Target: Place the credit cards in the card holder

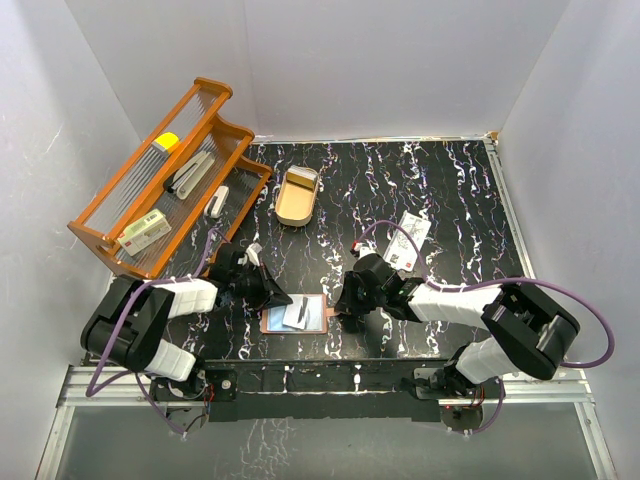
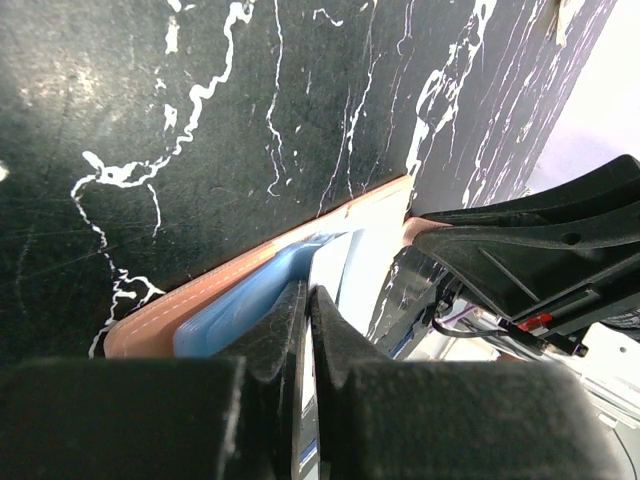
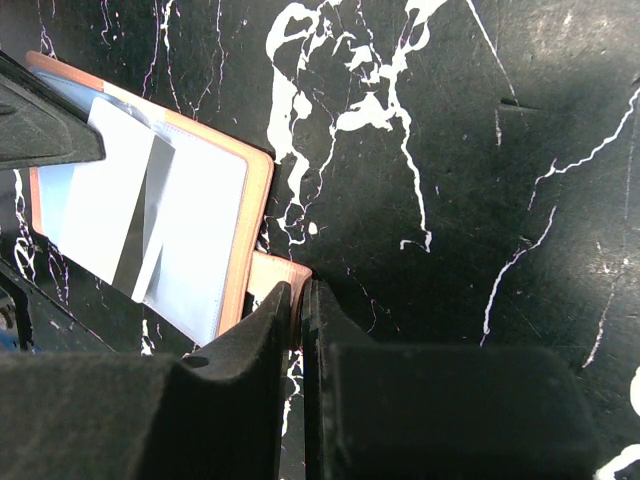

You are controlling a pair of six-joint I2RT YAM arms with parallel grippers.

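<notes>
The card holder [image 1: 323, 328], with a tan edge and pale blue pockets, lies open near the table's front edge. On its pockets rests a white card with a black stripe [image 3: 128, 238], slightly tilted, one edge raised. My left gripper is at the holder from the left. It is shut on the white card, whose thin edge [image 2: 325, 268] shows at the fingertips. On the holder's right side, my right gripper is shut on its small tan tab [image 3: 277, 272]. How far the card sits inside a pocket is hidden.
A tan open box [image 1: 295, 203] stands farther back. A white printed sheet [image 1: 408, 241] lies behind the right arm. At the left, a wooden rack [image 1: 205, 130] holds a stapler [image 1: 190, 174] and small boxes. The table's back right is clear.
</notes>
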